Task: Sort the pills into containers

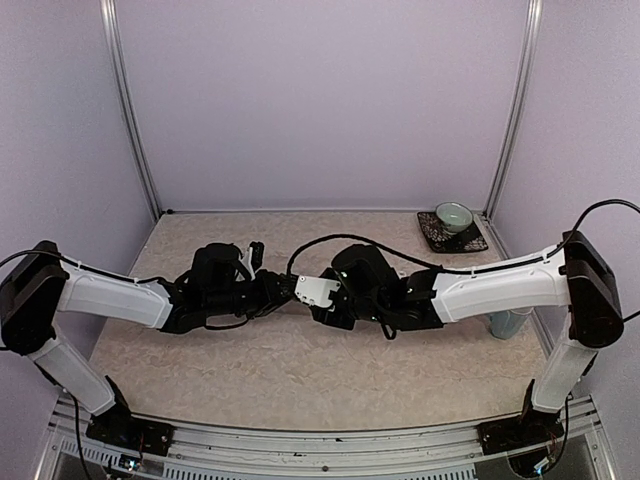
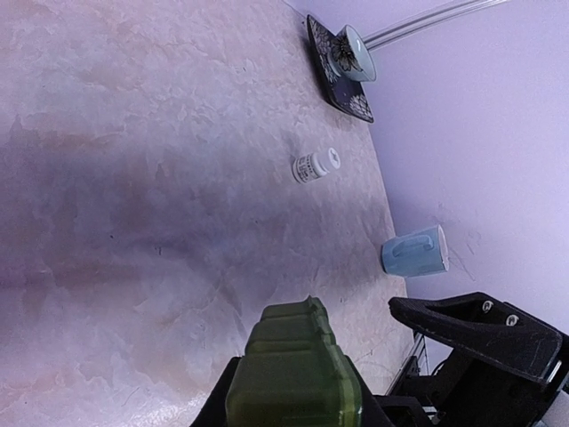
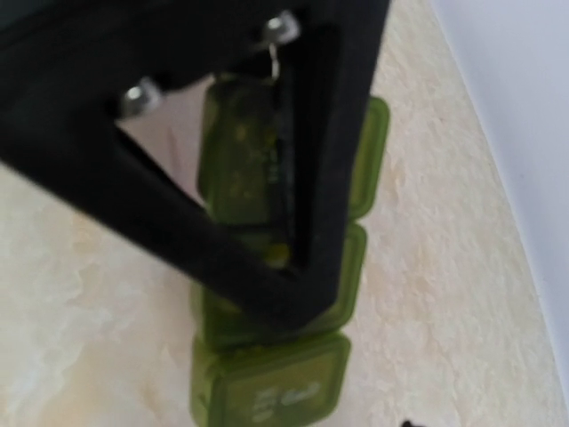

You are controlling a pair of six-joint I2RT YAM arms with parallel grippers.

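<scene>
A green translucent pill organizer [image 2: 292,365] with several lidded compartments is held up at the table's middle by my left gripper [image 1: 285,290], which is shut on it. My right gripper [image 1: 325,300] is right at the organizer; in the right wrist view its black fingers [image 3: 302,294] hang over the compartments [image 3: 276,382], part open, with some yellow visible beneath. Whether it touches a lid I cannot tell. A white pill bottle [image 2: 307,167] stands upright on the table, hidden behind the right arm in the top view.
A dark patterned tray [image 1: 435,240] with a pale green bowl [image 1: 454,216] stands at the back right. A light blue mug [image 1: 508,322] is near the right wall. The front and left of the table [image 1: 300,380] are clear.
</scene>
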